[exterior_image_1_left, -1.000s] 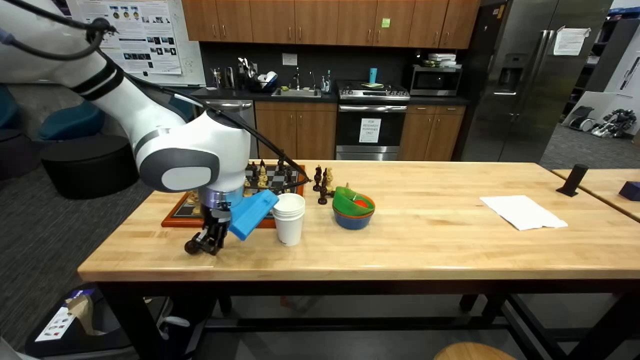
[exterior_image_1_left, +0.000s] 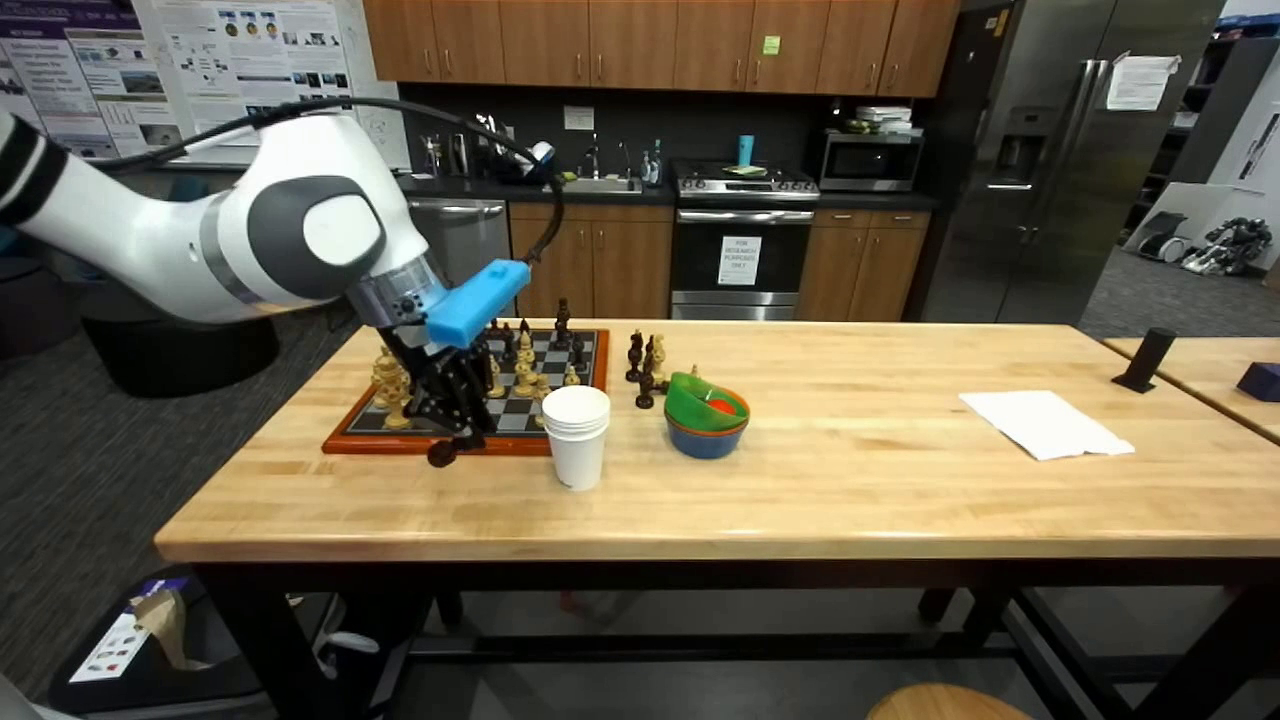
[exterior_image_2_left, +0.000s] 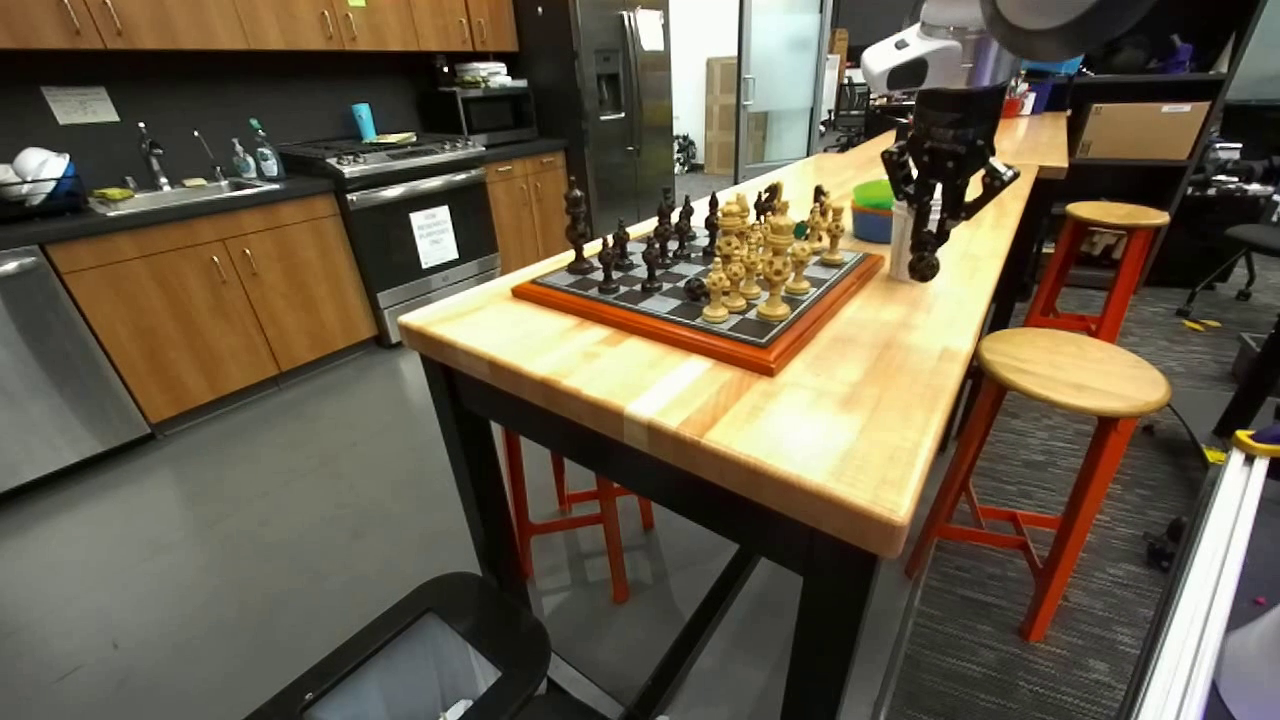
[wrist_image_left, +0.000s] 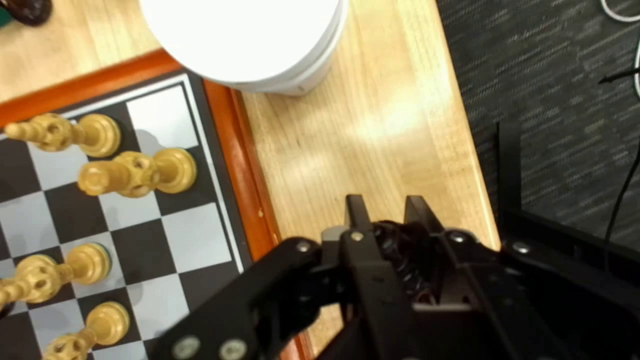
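Observation:
My gripper is shut on a dark chess piece (wrist_image_left: 393, 246), which shows between its fingers in the wrist view. The piece's round dark base (exterior_image_1_left: 441, 454) sticks out below the fingers in exterior view 1; exterior view 2 shows the same base (exterior_image_2_left: 923, 266) hanging in the air. The gripper is above the table's front side, near the edge of the chessboard (exterior_image_1_left: 384, 444) and left of the white cups. On the board (exterior_image_2_left: 768, 356), several tan pieces (exterior_image_2_left: 777, 270) and dark pieces (exterior_image_2_left: 577, 228) stand. One dark piece (exterior_image_2_left: 696, 289) seems to lie on its side.
Stacked white cups (exterior_image_1_left: 577, 438) stand at the board's front right corner. Right of them are green and blue bowls (exterior_image_1_left: 705, 420), with several chess pieces (exterior_image_1_left: 645, 366) off the board behind. A white sheet (exterior_image_1_left: 1046, 424) lies farther right. The table's middle is clear.
My gripper has risen and moved back and to the right, from the table's front left toward the board's front edge. The arm has turned, uncovering more of the board. The dark piece has moved along.

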